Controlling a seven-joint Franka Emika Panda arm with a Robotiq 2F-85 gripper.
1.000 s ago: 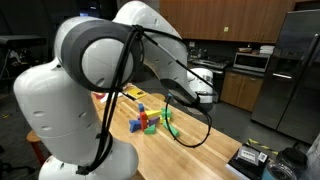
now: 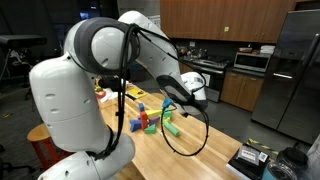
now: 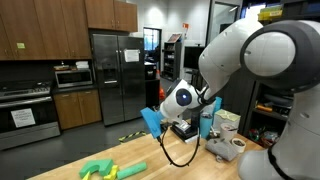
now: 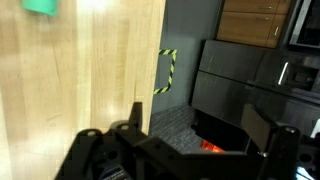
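Note:
My gripper is open, its dark fingers spread at the bottom of the wrist view, with nothing between them. Exterior view 1 places the hand (image 2: 192, 88) above the wooden table, beyond the loose blocks. A blue patch (image 3: 152, 122) shows at the hand in exterior view 2. On the table lie a long green block (image 2: 172, 130), a red block (image 2: 144, 117) and several blue, yellow and green ones. Two green pieces (image 3: 97, 168) appear at the bottom of exterior view 2. Only the edge of a green block (image 4: 38, 6) enters the wrist view.
A black device (image 2: 248, 160) and a dark round container (image 2: 290, 163) stand at the table's right end. The middle of the tabletop (image 2: 190, 160) is bare. A loose cable loops from the arm over the table. Past its edge lies grey floor (image 4: 172, 70).
The arm's large links have shifted right in exterior view 1, uncovering more of the red stool. Its hand has moved slightly left. The blocks look unmoved.

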